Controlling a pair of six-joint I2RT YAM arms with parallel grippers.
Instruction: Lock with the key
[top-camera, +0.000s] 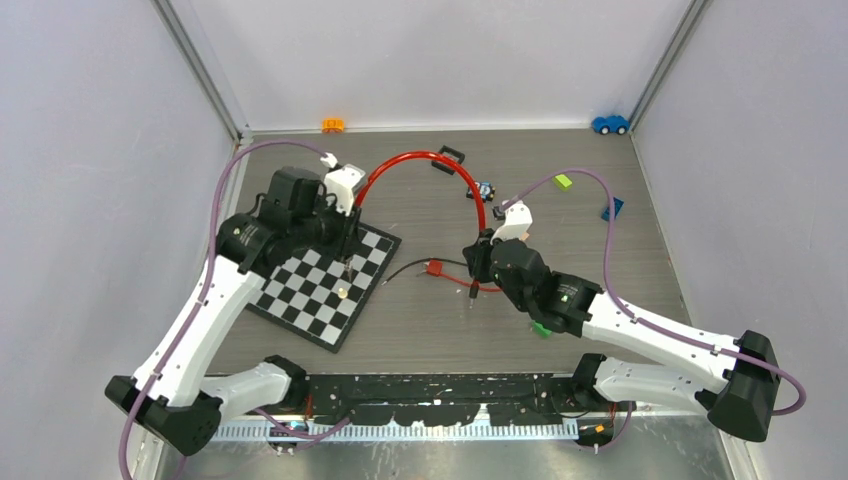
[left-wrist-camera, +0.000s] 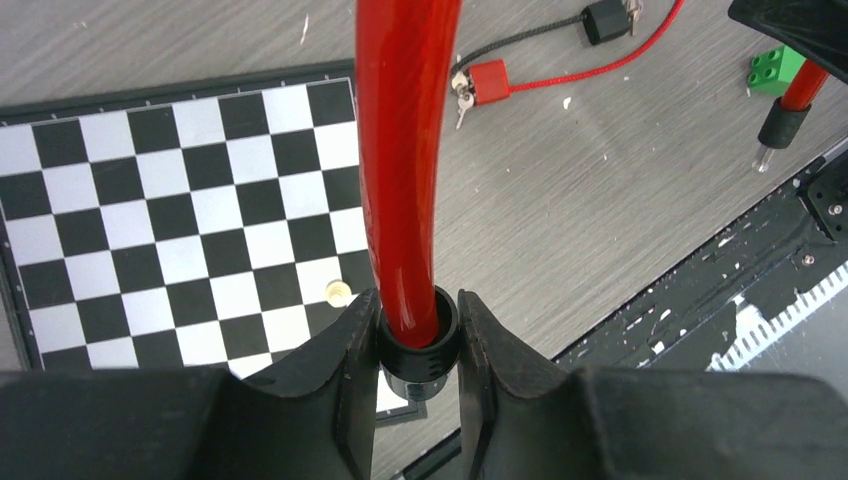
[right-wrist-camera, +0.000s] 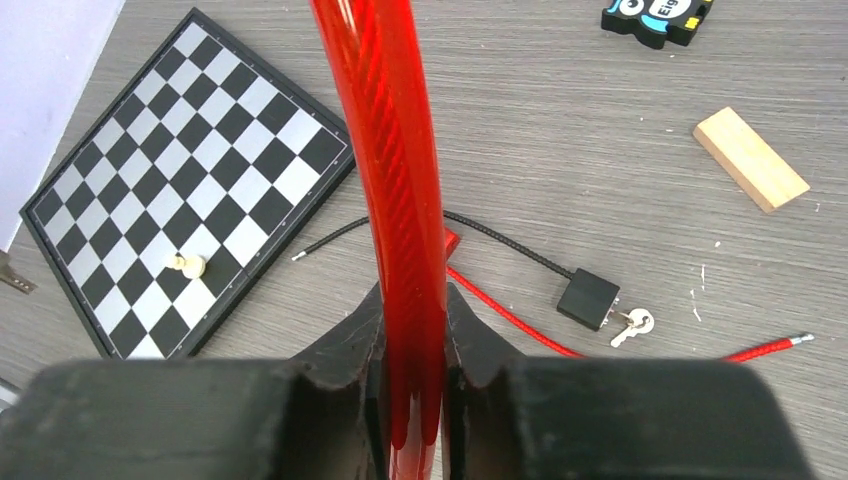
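Observation:
A thick glossy red cable (top-camera: 420, 155) arches in the air between my two grippers. My left gripper is part open around its black-collared end (left-wrist-camera: 417, 355), over the near right part of the chessboard. On the other side, my right gripper is shut on the red cable (right-wrist-camera: 400, 180) near its other end. Below the right fingers, the left wrist view shows a black collar (left-wrist-camera: 782, 127) with a pale tip. On the table lie a red lock (left-wrist-camera: 490, 82) with keys (left-wrist-camera: 464, 103) and a black lock (right-wrist-camera: 588, 298) with silver keys (right-wrist-camera: 634, 326).
The chessboard (top-camera: 325, 345) carries one pale chess piece (right-wrist-camera: 188, 265). A wooden block (right-wrist-camera: 752, 158) and a dark toy (right-wrist-camera: 660, 18) lie on the table. A green brick (left-wrist-camera: 776, 70) sits near the front edge. The locks lie on the table between the arms.

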